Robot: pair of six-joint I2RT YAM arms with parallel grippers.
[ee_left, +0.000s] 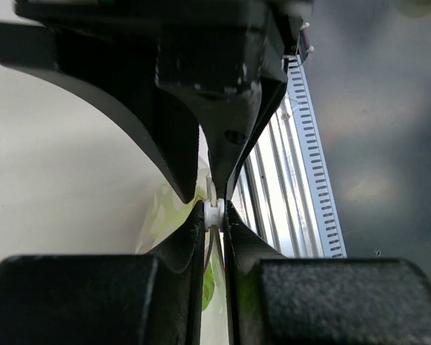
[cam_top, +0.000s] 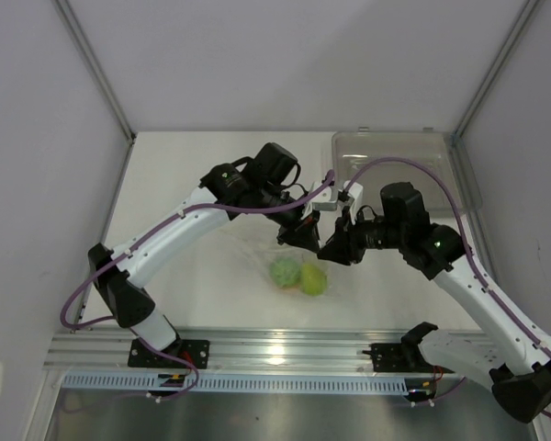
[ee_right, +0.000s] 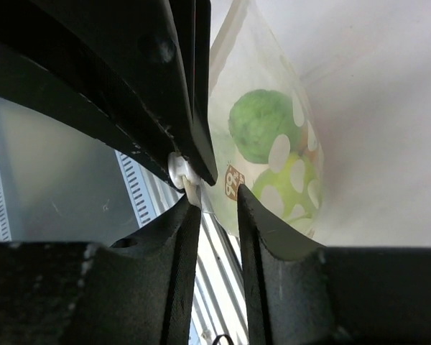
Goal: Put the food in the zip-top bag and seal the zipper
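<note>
The clear, white-dotted zip bag (ee_right: 258, 54) holds a green round food item (ee_right: 262, 126) and a yellow-green one (ee_right: 284, 190). Both also show below the arms in the top view. My left gripper is shut on the bag's white zipper slider (ee_left: 214, 215), which sticks out between its fingertips. Right beside it, my right gripper (cam_top: 331, 252) stands part open at the bag's upper edge. In the right wrist view a pale strip of the bag's edge (ee_right: 192, 194) runs down by its left fingertip; whether it touches is unclear.
An empty translucent bin (cam_top: 395, 145) stands at the back right. Metal rails (cam_top: 275, 340) run along the table's front edge. The two grippers nearly touch, leaving little room between them. Bare white table (cam_top: 179, 276) lies to the left.
</note>
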